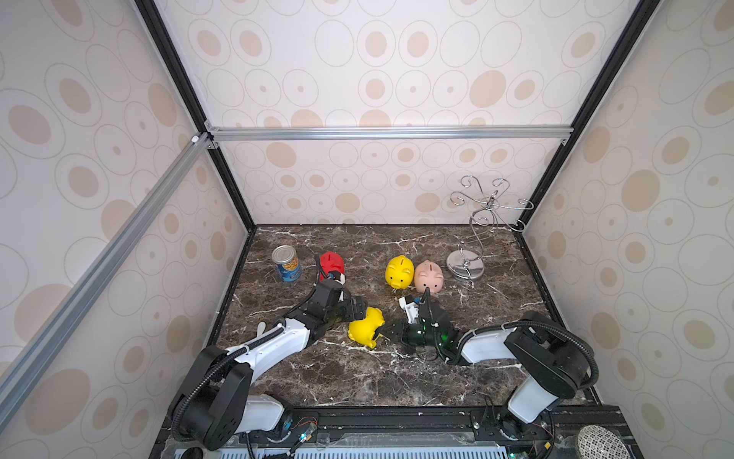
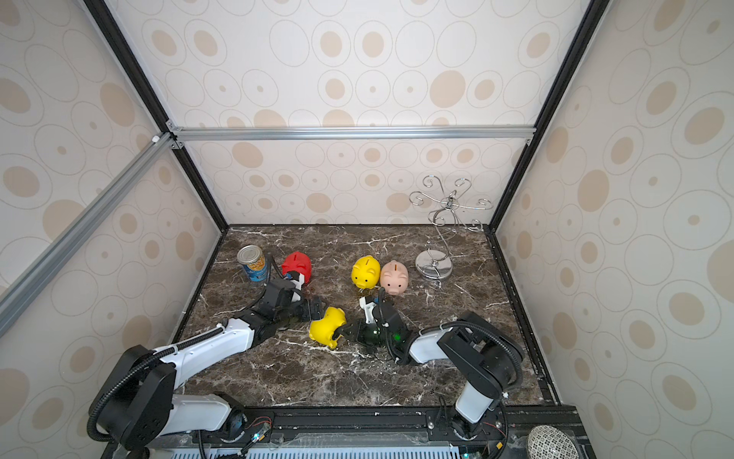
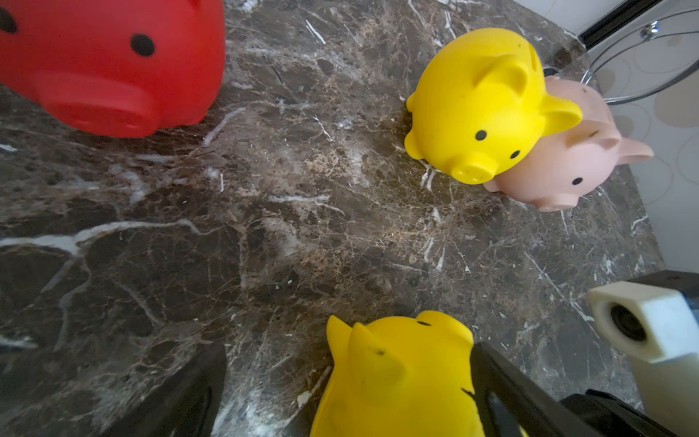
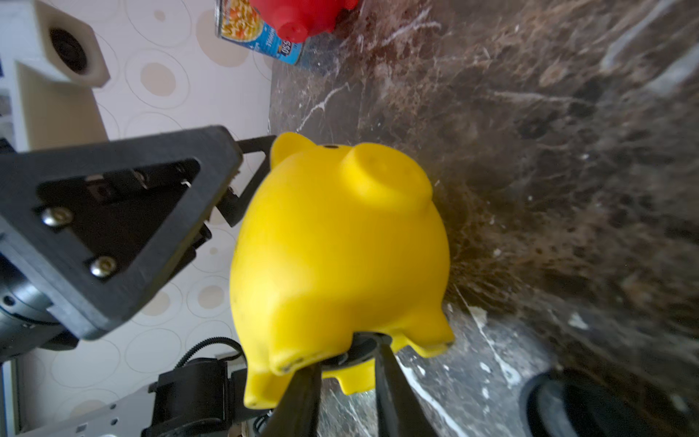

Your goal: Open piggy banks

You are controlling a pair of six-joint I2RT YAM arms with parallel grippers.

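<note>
A yellow piggy bank (image 1: 365, 327) lies on its side at the front middle, its underside turned toward my right gripper (image 1: 393, 332). In the right wrist view, that gripper's fingertips (image 4: 387, 378) reach to the dark round opening (image 4: 360, 349) between the pig's legs; the fingers look part open. My left gripper stands open over the pig from the left, its fingers either side of it in the left wrist view. A red pig (image 2: 296, 264), a second yellow pig (image 2: 365, 271) and a pink pig (image 2: 394, 277) stand behind.
A can (image 1: 286, 264) stands at the back left, a metal scroll stand (image 1: 465, 264) at the back right. A dark round piece (image 4: 575, 408) lies on the marble top near my right gripper. Walls enclose the area.
</note>
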